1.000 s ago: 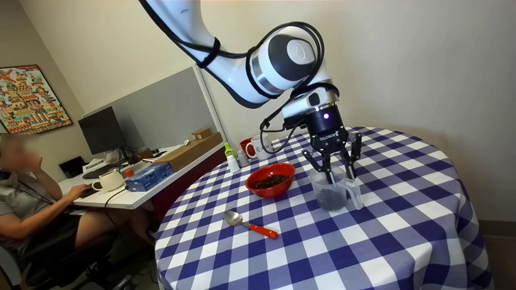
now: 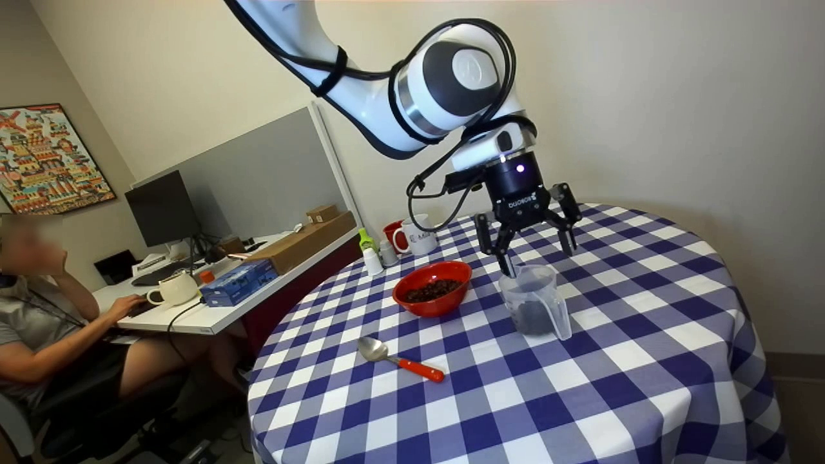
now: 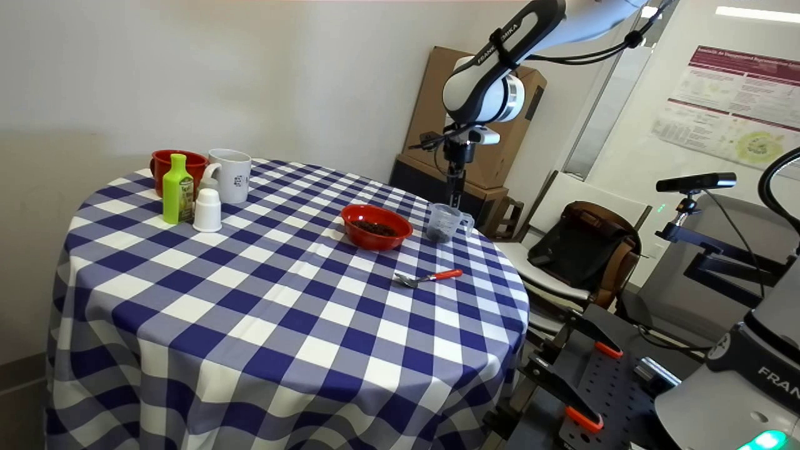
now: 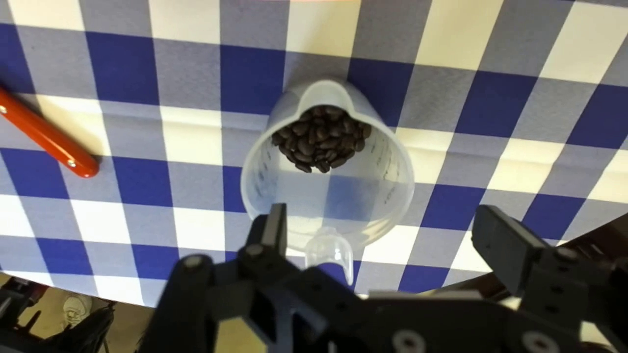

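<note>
A clear plastic measuring cup (image 2: 535,298) stands upright on the checked tablecloth, its handle (image 4: 329,253) toward the gripper in the wrist view. Dark coffee beans (image 4: 321,138) lie in it, gathered at the spout side. My gripper (image 2: 539,259) is open above the cup, with its fingers spread wide and nothing held between them. From the wrist, one finger (image 4: 274,226) shows over the cup's rim near the handle, and the other is well off to the right. Beside the cup is a red bowl (image 2: 450,308) with more dark beans (image 3: 372,227).
A spoon with a red handle (image 2: 421,370) lies in front of the bowl. Farther off stand a white mug (image 3: 230,176), a red mug (image 3: 166,161), a green bottle (image 3: 177,189) and a white shaker (image 3: 207,210). Much of the tablecloth (image 3: 285,322) is bare.
My gripper has risen from the cup's handle side, and its fingers have spread apart. The cup has shifted and turned slightly. Bowl and spoon are where they were.
</note>
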